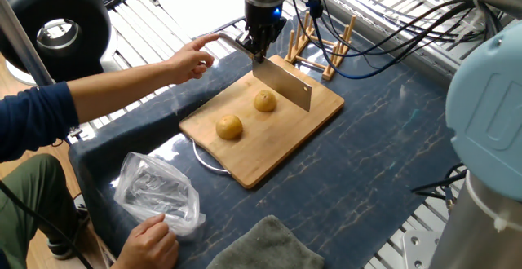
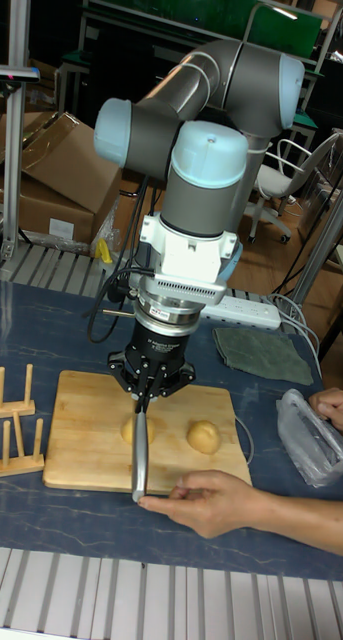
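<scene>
A metal cleaver [image 1: 282, 84] hangs above the far part of the wooden cutting board [image 1: 273, 151], its blade pointing right in exterior view 1. My gripper [image 1: 258, 56] is shut on the cleaver where handle and blade meet. From the front, the gripper [image 2: 142, 401] shows its fingers closed over the cleaver [image 2: 140, 453], seen edge-on. A person's hand [image 1: 192, 61] has a fingertip at the end of the handle. Two round, yellow-brown potatoes rest on the board: one potato [image 1: 229, 126] nearer the camera, the other potato [image 1: 264, 100] close to the blade and partly hidden behind the cleaver in exterior view 3.
Behind the board stands a wooden peg rack [image 1: 320, 49]. A clear plastic bag [image 1: 159, 191] lies front left, beside the person's other hand [image 1: 149, 244]. A grey-green cloth [image 1: 267, 249] is at the front edge. The dark tabletop [image 1: 375, 151] right of the board is clear.
</scene>
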